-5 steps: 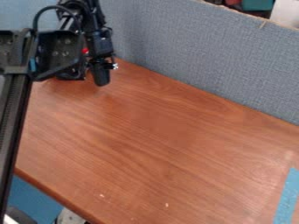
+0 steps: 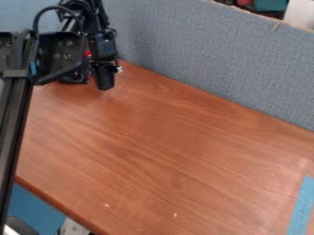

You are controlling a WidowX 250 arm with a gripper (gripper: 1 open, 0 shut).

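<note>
The black robot arm [image 2: 18, 73] reaches in from the left edge of the camera view. Its gripper [image 2: 106, 78] is at the back left, low over the wooden table [image 2: 172, 156]. A small red patch shows beside it, too small to identify. Whether the fingers are open or shut, and whether anything is between them, cannot be made out.
The table top is bare apart from tiny specks. A grey padded wall [image 2: 208, 64] runs along the back. A strip of blue tape [image 2: 302, 202] lies at the right edge, and a blue surface [image 2: 37, 211] shows below the table's left edge.
</note>
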